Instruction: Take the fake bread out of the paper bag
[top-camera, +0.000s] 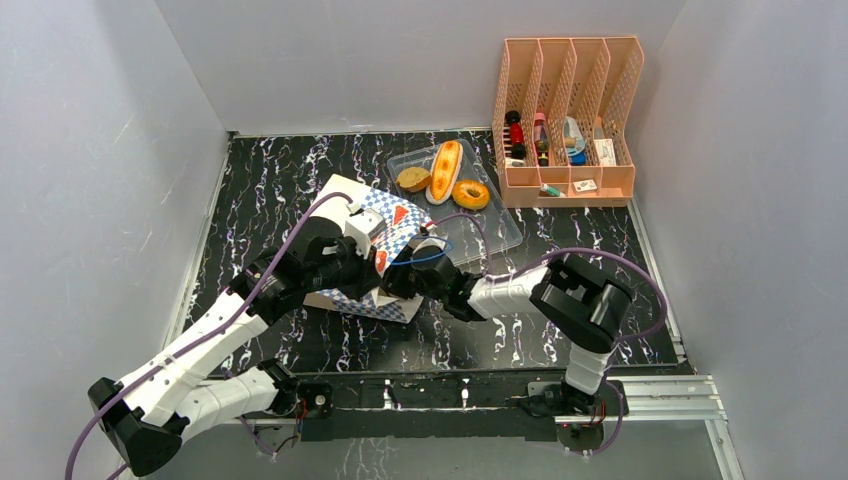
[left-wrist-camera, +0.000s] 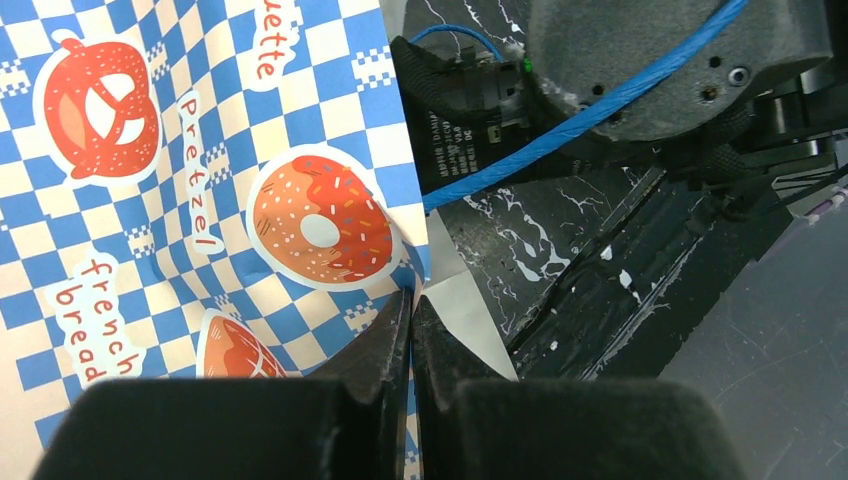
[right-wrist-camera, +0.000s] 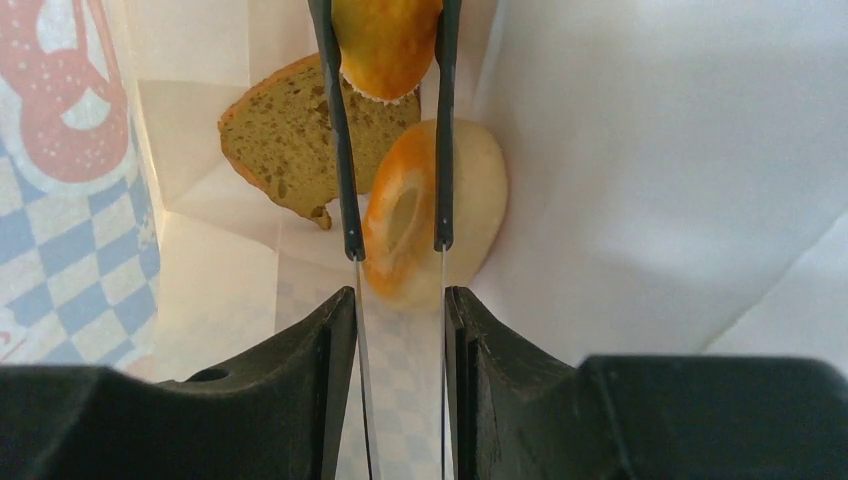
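The paper bag (top-camera: 345, 190), printed in blue and white checks, lies tilted on the table with its mouth facing right. My left gripper is shut on the bag's edge. Reaching into the mouth is my right gripper, its fingers apart. Between their far ends sits a golden-orange bread (right-wrist-camera: 385, 40), seeming to touch both sides; how firmly it is pinched I cannot tell. Deeper behind the fingers lie a brown porous slice (right-wrist-camera: 275, 135) and an orange and cream bread (right-wrist-camera: 475, 195). From above, the bag hides its contents.
A clear tray (top-camera: 508, 232) behind the bag holds a slice (top-camera: 413, 179), a long loaf (top-camera: 446, 165) and a ring bread (top-camera: 471, 194). A pink divided rack (top-camera: 570, 190) stands at the back right. Table surface is clear on the right.
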